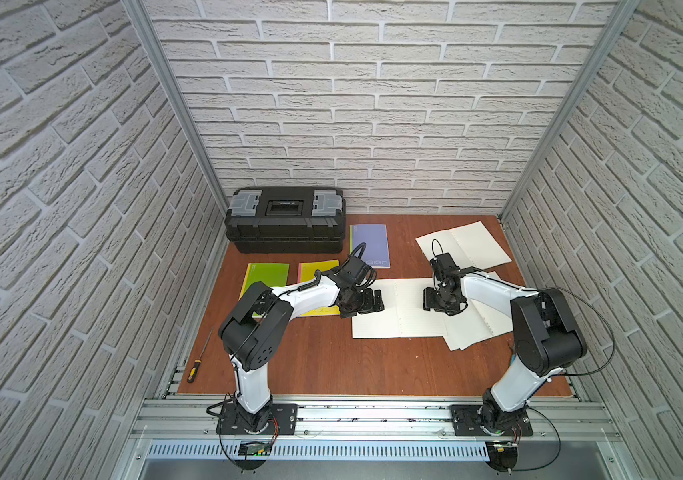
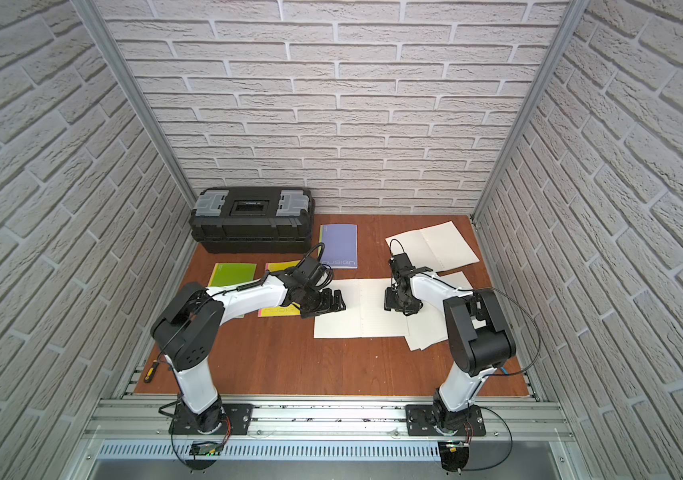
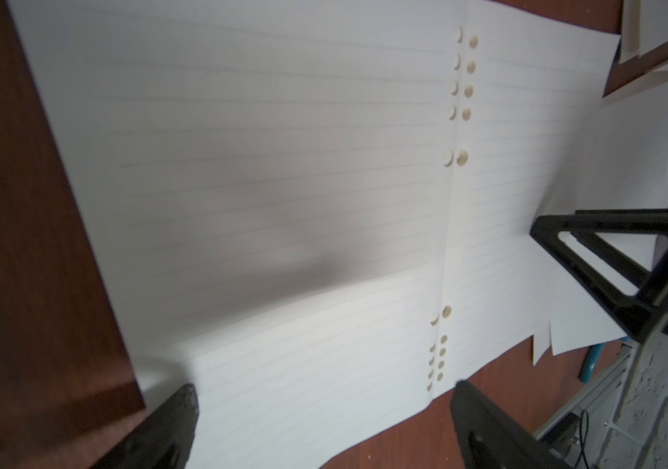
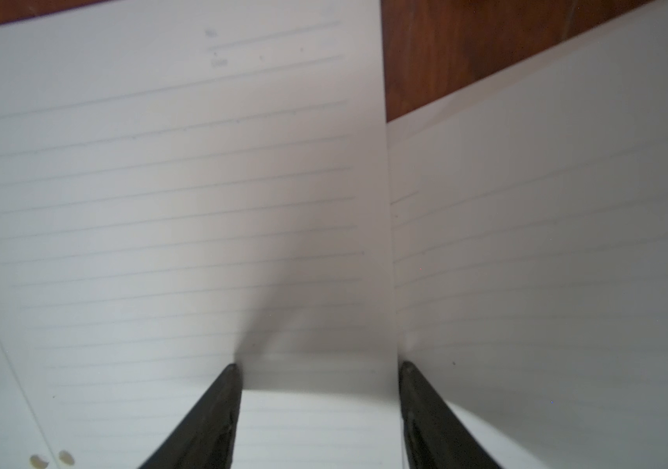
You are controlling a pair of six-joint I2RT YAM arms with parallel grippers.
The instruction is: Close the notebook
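Observation:
An open notebook with white lined pages lies flat at the middle of the table. Its punched spine runs between the two pages in the left wrist view. Over its left page is my left gripper, open, with its fingers apart and nothing held. My right gripper stands at the right page's outer edge, fingers part open. In the right wrist view the page edge runs beside its right finger; no page shows pinched there.
Another open notebook lies partly beneath the right page, and one more is at the back right. Green, yellow and blue notebooks lie left and behind. A black toolbox stands at the back left. At the front left of the table lies a screwdriver.

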